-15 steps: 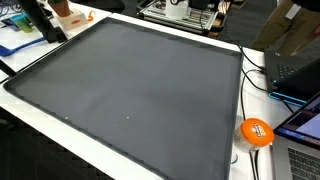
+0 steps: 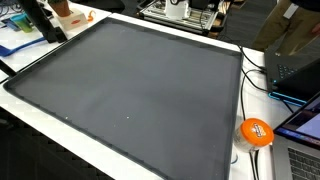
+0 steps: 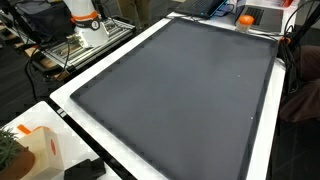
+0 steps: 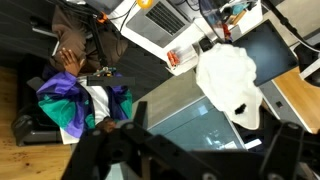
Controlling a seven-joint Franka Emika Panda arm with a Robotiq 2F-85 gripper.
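Note:
In the wrist view my gripper stands open, its black fingers (image 4: 141,114) spread wide with nothing between them. Beyond it, toward the upper right of that view, is a white, irregular shape (image 4: 230,85) that looks like cloth or plastic; I cannot tell which. The dark grey tabletop (image 2: 140,85) is bare in both exterior views. An orange-topped jar (image 2: 254,133) stands on the white margin beside it, near a laptop. Neither exterior view shows my gripper.
Laptops (image 2: 290,75) and cables line the white margin. A plant pot (image 3: 38,155) stands at the lower left of exterior view 2. A white robot base with an orange ring (image 3: 86,17) is at upper left. In the wrist view a seated person (image 4: 85,95) is near.

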